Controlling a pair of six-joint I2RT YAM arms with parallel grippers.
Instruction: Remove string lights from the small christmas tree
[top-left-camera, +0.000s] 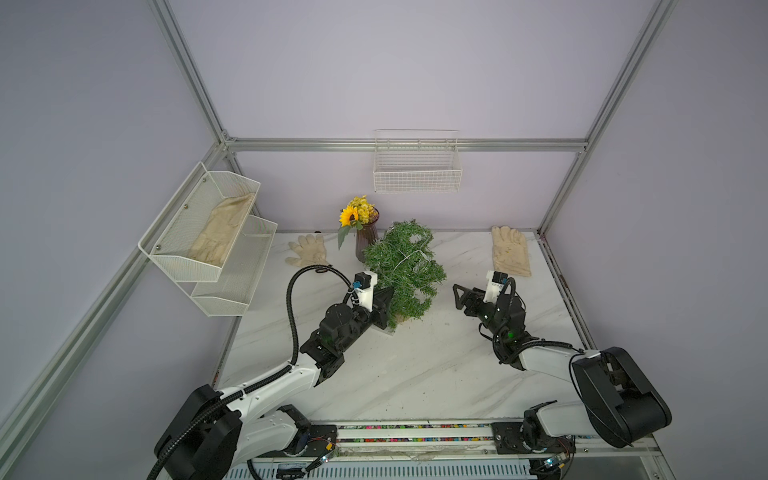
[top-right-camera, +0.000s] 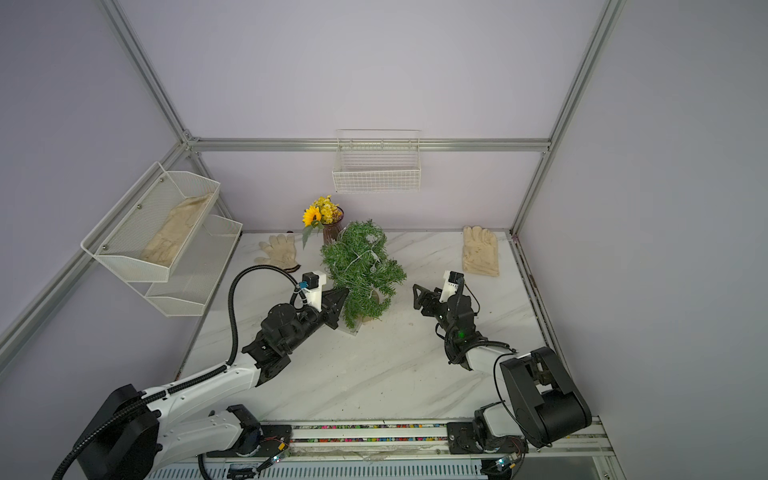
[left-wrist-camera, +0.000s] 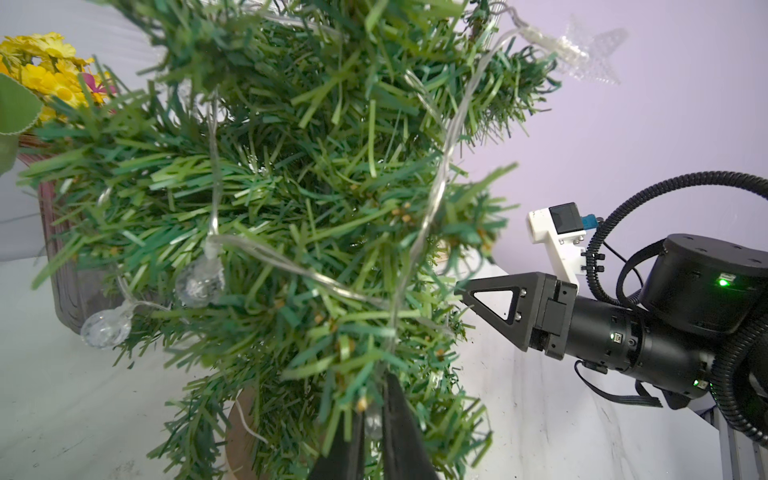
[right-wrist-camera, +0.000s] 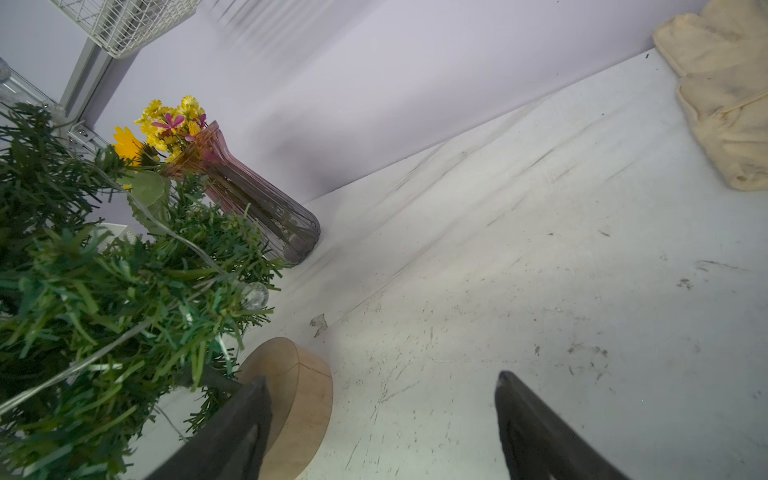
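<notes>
The small green tree (top-left-camera: 406, 264) leans over mid-table, with clear string lights (left-wrist-camera: 432, 200) wound through its branches; a star bulb (left-wrist-camera: 584, 52) sits at upper right and round bulbs (left-wrist-camera: 108, 326) at left in the left wrist view. My left gripper reaches into the tree's lower front, shut, its tips partly hidden by needles; whether wire is between them I cannot tell. My right gripper is apart from the tree on its right, open with nothing between its fingers, level with the tree's wooden base (right-wrist-camera: 308, 400) in its view.
A flower vase (top-left-camera: 366, 240) stands behind the tree. Gloves lie at back left (top-left-camera: 304, 252) and back right (top-left-camera: 510, 252). A wire shelf (top-left-camera: 184, 268) hangs on the left wall, a basket (top-left-camera: 416, 180) on the back wall. Front and right table areas are clear.
</notes>
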